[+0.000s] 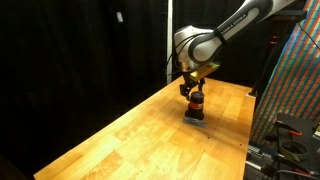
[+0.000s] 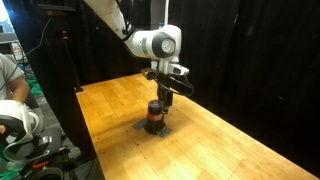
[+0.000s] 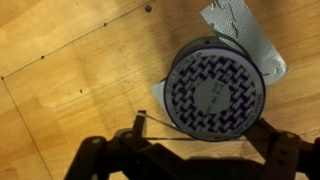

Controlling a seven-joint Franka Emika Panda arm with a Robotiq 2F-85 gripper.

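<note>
A dark cylindrical jar with a red band stands upright on a flat silver strip on the wooden table. In the wrist view its round, dotted lid faces the camera, with parts of the silver strip showing past it. My gripper is right at the top of the jar, fingers apart. From the other side, exterior view 2 has the jar just below the hand. The lid lies between the open fingertips in the wrist view; whether either finger touches it, I cannot tell.
Bare wooden table stretches away on the jar's open side. Black curtains hang behind. A person sits beyond the table's edge, near dark equipment.
</note>
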